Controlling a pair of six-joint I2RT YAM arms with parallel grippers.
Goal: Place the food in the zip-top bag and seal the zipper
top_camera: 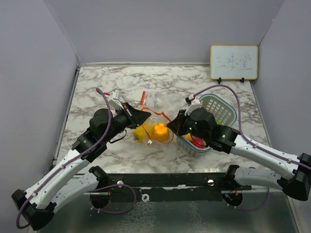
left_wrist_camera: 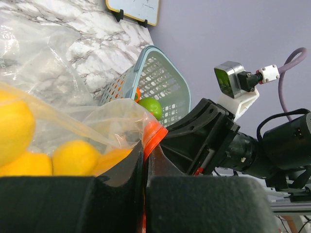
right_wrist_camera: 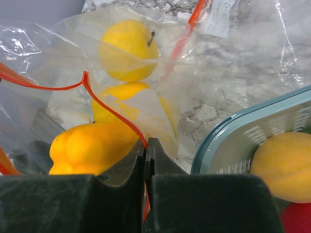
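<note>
A clear zip bag (top_camera: 153, 104) with red zipper sits mid-table, holding yellow food: a yellow pepper (right_wrist_camera: 92, 148) and a yellow apple (right_wrist_camera: 127, 48). My left gripper (top_camera: 146, 116) is at the bag's upper left, shut on the red zipper edge, seen close in the left wrist view (left_wrist_camera: 146, 165). My right gripper (top_camera: 172, 125) is at the bag's right side, shut on the zipper strip, which runs between its fingertips.
A grey basket (top_camera: 218, 104) with a lime (left_wrist_camera: 150, 107), a red item (right_wrist_camera: 296, 216) and other food stands right, beside the bag. A whiteboard (top_camera: 233, 61) stands at the back right. The table's back and left are otherwise clear.
</note>
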